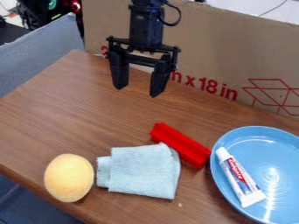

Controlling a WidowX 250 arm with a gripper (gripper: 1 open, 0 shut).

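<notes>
My gripper point(139, 80) hangs open over the back middle of the wooden table, in front of the cardboard, with nothing between its fingers. Below and to the right of it lies a red block point(180, 144). A folded light-blue cloth point(139, 172) is at the front middle, and a yellow round object point(69, 178) sits left of it. On the blue plate point(274, 166) at the right lies a white toothpaste tube point(239, 177).
A cardboard sheet point(216, 70) stands along the table's back edge. The back left of the wooden table point(70, 105) is clear. A grey padded surface borders the table on the left.
</notes>
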